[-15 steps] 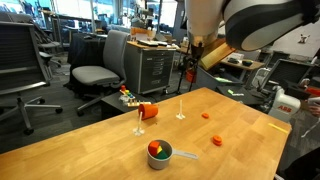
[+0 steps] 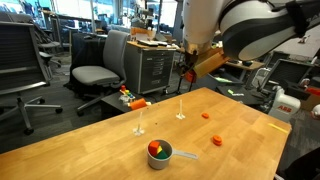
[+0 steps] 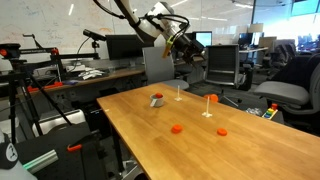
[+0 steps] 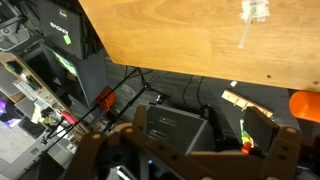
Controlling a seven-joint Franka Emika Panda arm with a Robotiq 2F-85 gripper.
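My gripper is open in the wrist view, its two dark fingers (image 4: 256, 126) wide apart with nothing between them. In exterior view 2 the arm (image 3: 166, 27) is raised well above the far end of the table. An orange cup-like object (image 2: 138, 103) lies at the table's back edge in exterior view 1; whether it still rests on the top is unclear. Part of an orange object (image 4: 305, 105) also shows beyond the edge in the wrist view. A round pot (image 2: 160, 153) with a light handle holds red, orange and green items.
Two thin white stands (image 2: 140, 124) (image 3: 179, 93) rise from the wooden table (image 2: 85, 150). Small orange-red pieces (image 2: 217, 141) (image 3: 176, 128) lie flat on it. Office chairs (image 2: 99, 62) and a dark cabinet (image 2: 152, 68) stand behind. Much of the tabletop is clear.
The orange object has shifted left and back, from the tabletop behind a white stand to the back edge. The arm has moved slightly; the pot has stayed put.
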